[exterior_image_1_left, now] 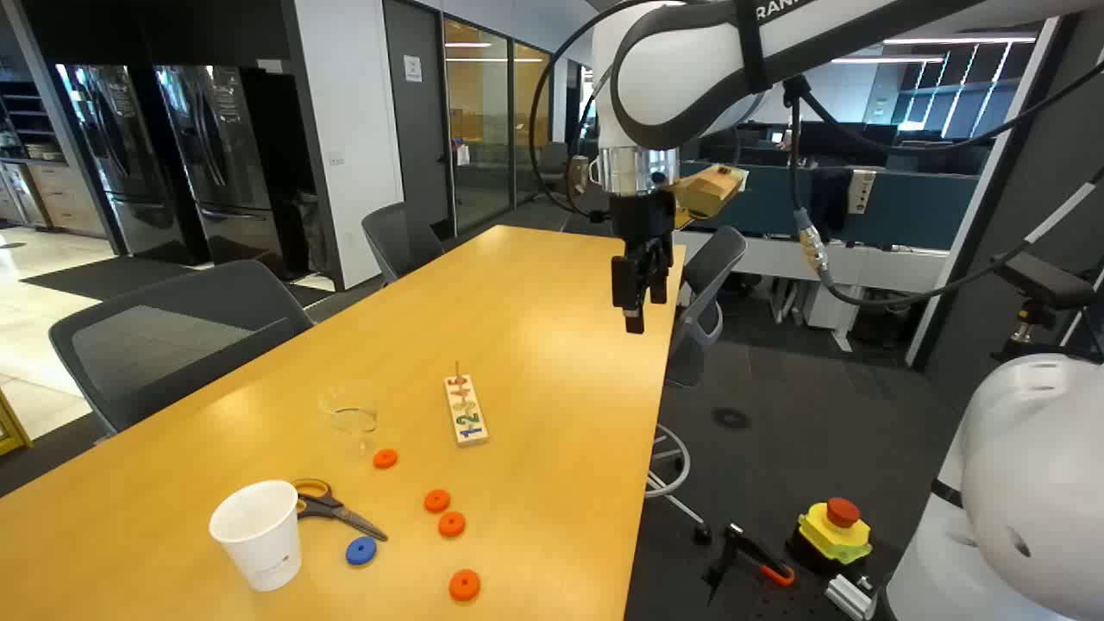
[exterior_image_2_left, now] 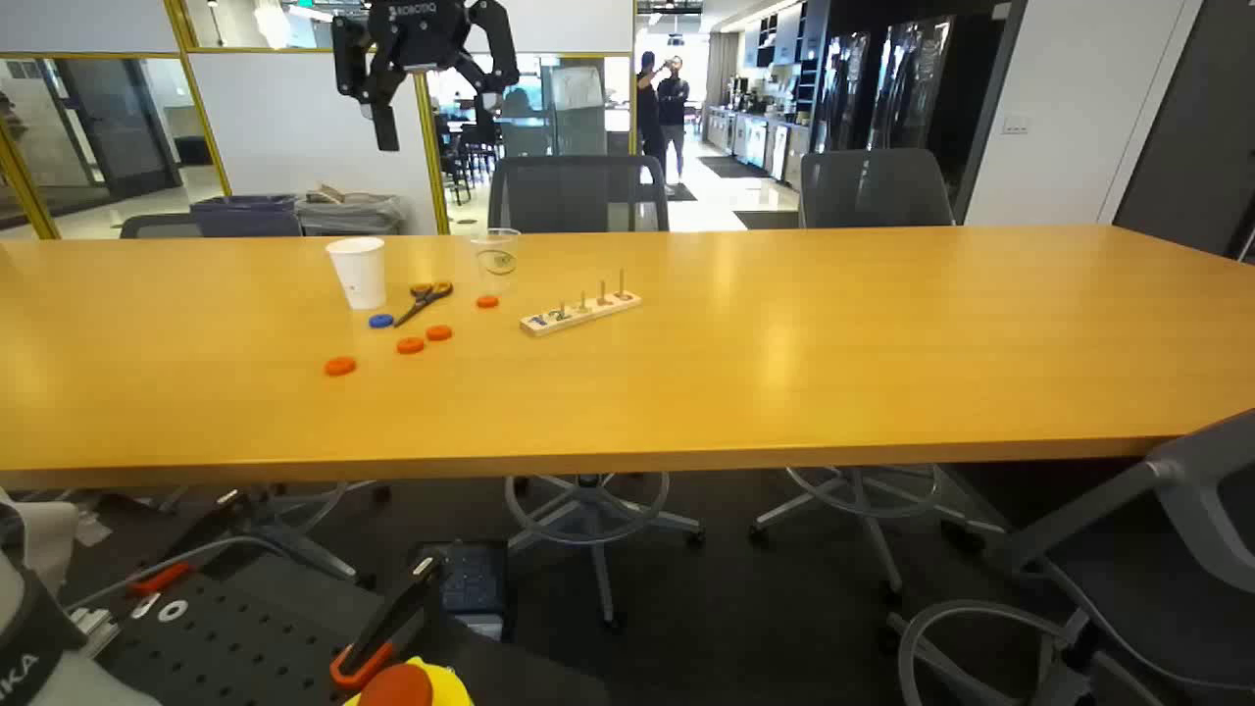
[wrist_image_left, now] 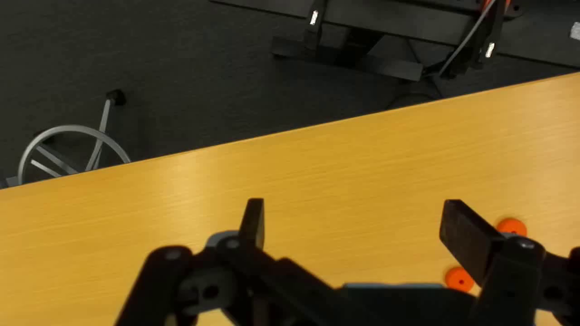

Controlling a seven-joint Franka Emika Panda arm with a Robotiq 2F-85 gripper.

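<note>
My gripper hangs well above the table, its fingers wide apart with bare tabletop seen between them. Orange discs lie loose: one (exterior_image_1_left: pixel 465 585) nearest the camera, a pair (exterior_image_1_left: pixel 451 523) close together, and another (exterior_image_1_left: pixel 385 457) by the clear cup (exterior_image_1_left: pixel 353 418). A blue disc (exterior_image_1_left: pixel 361 550) sits beside black scissors with orange handles (exterior_image_1_left: pixel 329 504). The white paper cup (exterior_image_1_left: pixel 259 536) stands upright. A wooden number board (exterior_image_1_left: pixel 466 410) with upright pegs (exterior_image_2_left: pixel 603 290) lies flat. In the wrist view, two orange discs (wrist_image_left: pixel 459 279) show near the right finger, partly covered.
The long yellow table (exterior_image_2_left: pixel 847 341) is bare across its far half, right of the number board in exterior view 2. Office chairs (exterior_image_1_left: pixel 176 331) stand along its sides. An emergency stop button (exterior_image_1_left: pixel 834 529) is beside the robot's base.
</note>
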